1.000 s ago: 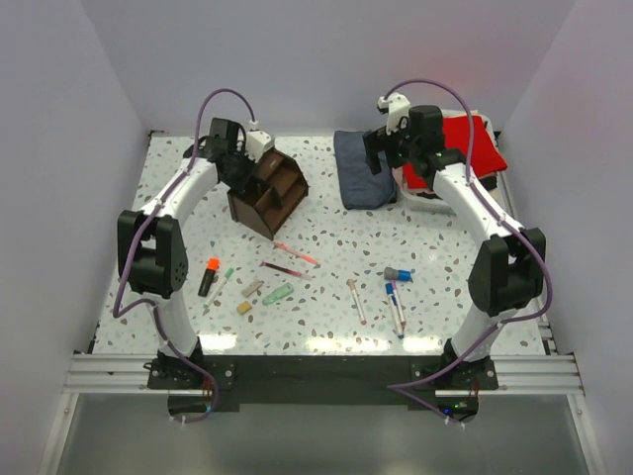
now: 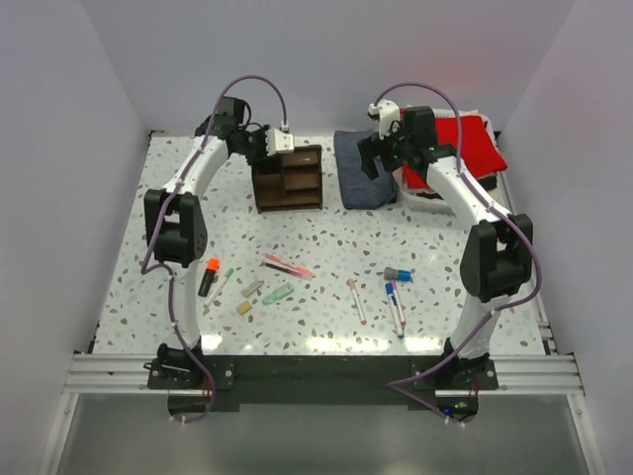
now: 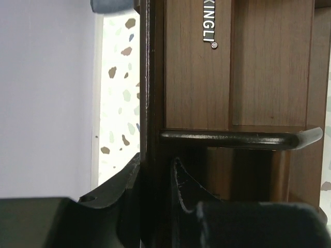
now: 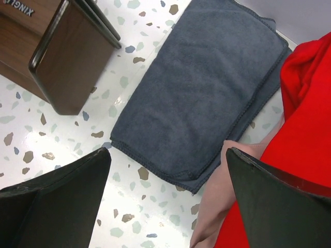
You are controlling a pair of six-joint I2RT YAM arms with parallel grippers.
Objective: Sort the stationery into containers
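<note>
A brown wooden desk organizer (image 2: 289, 200) stands at the back left of the table, its compartments facing up and front. My left gripper is shut on the dark back wall of the organizer, one finger on each side of it. Over the grey cloth (image 4: 181, 103) my right gripper stands open and empty. Stationery lies on the front half of the table: an orange-capped black marker (image 2: 208, 278), pens (image 2: 288, 267), a light green item (image 2: 278, 294), an eraser (image 2: 243, 308), a blue item (image 2: 399, 274) and several brushes or markers (image 2: 396, 305).
A white basket (image 2: 422, 203) with red cloth (image 2: 480, 148) stands at the back right, close to my right gripper. Between organizer and stationery the speckled tabletop is bare, as is the right front area.
The organizer has turned from a slant to nearly square with the table and shifted slightly right and back, with my left gripper holding its wall. The right arm has moved only slightly left.
</note>
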